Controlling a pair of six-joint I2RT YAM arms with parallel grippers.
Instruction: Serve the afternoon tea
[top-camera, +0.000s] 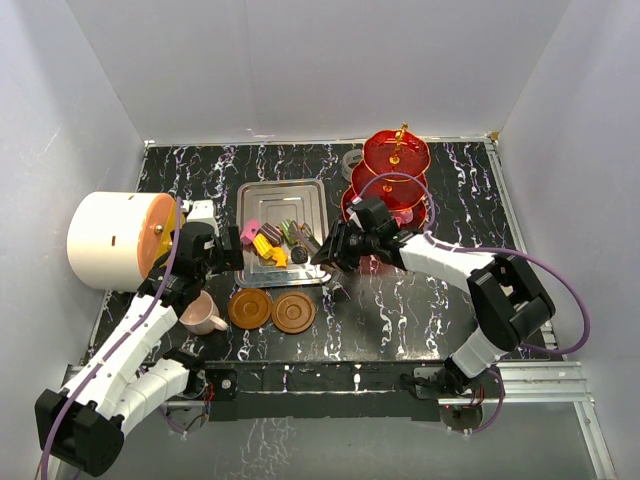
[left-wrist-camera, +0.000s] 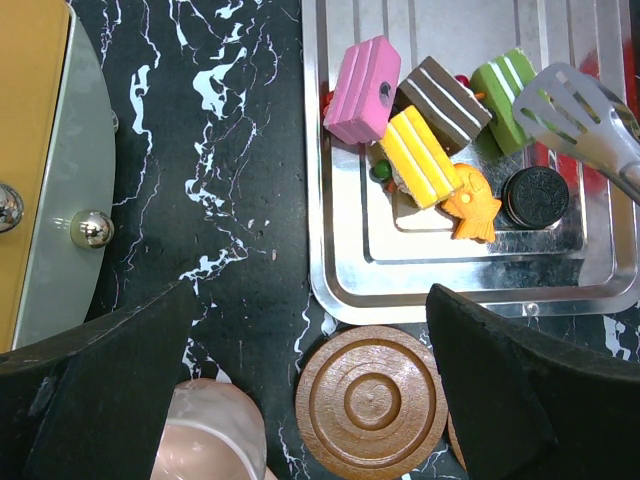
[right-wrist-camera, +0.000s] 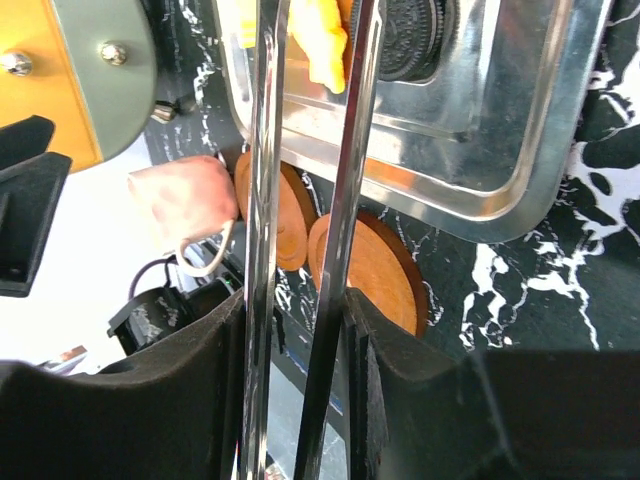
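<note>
In the top view, my right gripper (top-camera: 336, 250) is shut on a pair of metal tongs (right-wrist-camera: 262, 200) at the tray's right side. The tongs' slotted head (left-wrist-camera: 572, 112) is over the tray beside a green cake (left-wrist-camera: 500, 95); whether it touches the cake is unclear. Also on the silver tray (left-wrist-camera: 380, 290) are a pink cake (left-wrist-camera: 362, 92), a brown striped cake (left-wrist-camera: 442, 103), a yellow cake (left-wrist-camera: 418, 158), an orange fish-shaped piece (left-wrist-camera: 472, 205) and a black round cookie (left-wrist-camera: 536, 197). My left gripper stands open and empty, left of the tray.
A red tiered stand (top-camera: 396, 153) rises behind the right arm. Two brown coasters (top-camera: 250, 308) and a pink cup (top-camera: 203, 314) lie in front of the tray. At the left is a large white cylinder (top-camera: 108, 242). The front right table is clear.
</note>
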